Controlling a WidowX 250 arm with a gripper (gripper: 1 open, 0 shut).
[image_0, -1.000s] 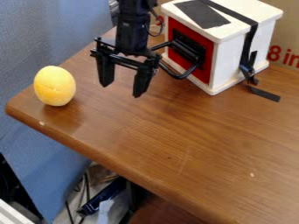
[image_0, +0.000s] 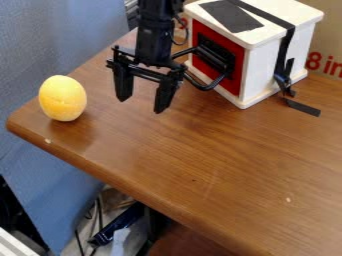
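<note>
My black gripper hangs over the back left of the wooden table, fingers pointing down and spread open, with nothing between them. A round yellow object stands near the table's left edge, apart from the gripper and to its left. To the gripper's right sits a white box with a red front panel, a dark patch on top and black straps. A black handle loops out from the front of the panel.
The wooden table is bare across its middle and front. A cardboard surface is behind the box at the back right. Beyond the left edge are a blue surface and assorted items below the table.
The gripper has shifted very slightly over the last second, staying open. The round yellow object and the box have not moved.
</note>
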